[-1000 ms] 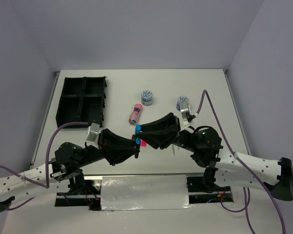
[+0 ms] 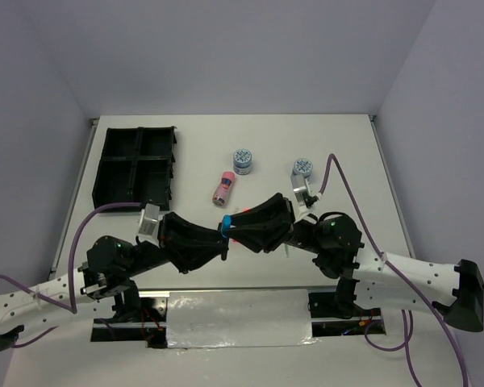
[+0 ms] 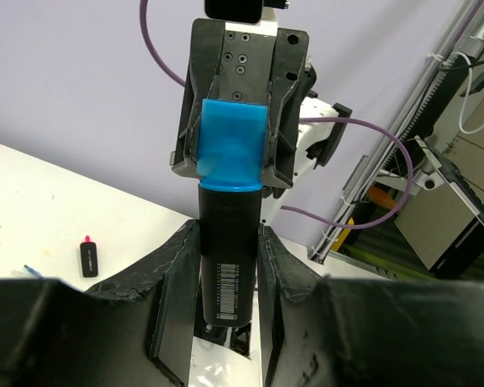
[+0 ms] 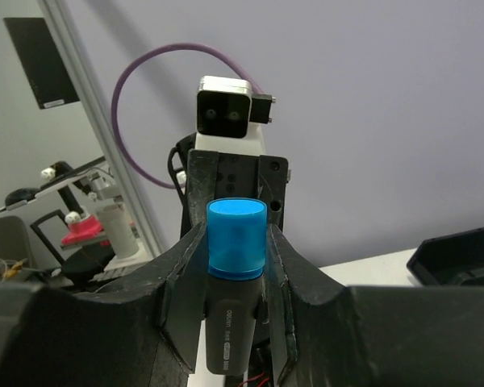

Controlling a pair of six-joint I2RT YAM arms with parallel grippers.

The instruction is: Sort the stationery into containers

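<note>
A marker with a blue cap (image 3: 232,145) and a black body (image 3: 229,258) stands upright between my two grippers. My left gripper is shut on the black body, its fingers on either side. From the other side my right gripper is shut on the blue cap. In the top view both grippers meet near the table's middle, the right one slightly farther back. The black sectioned container (image 2: 134,168) lies at the back left. A pink stationery item (image 2: 223,189) rests behind the grippers. The left wrist view also shows a black marker with a red tip (image 3: 89,257).
Two round blue-and-white items (image 2: 242,161) stand toward the back, the second one (image 2: 303,168) by the right arm. A thin pale item (image 2: 287,251) lies partly under that arm. The table's back right is clear.
Both grippers have shifted slightly left, the right one also toward the front, with the marker still between them. Some red has come into view behind the right gripper.
</note>
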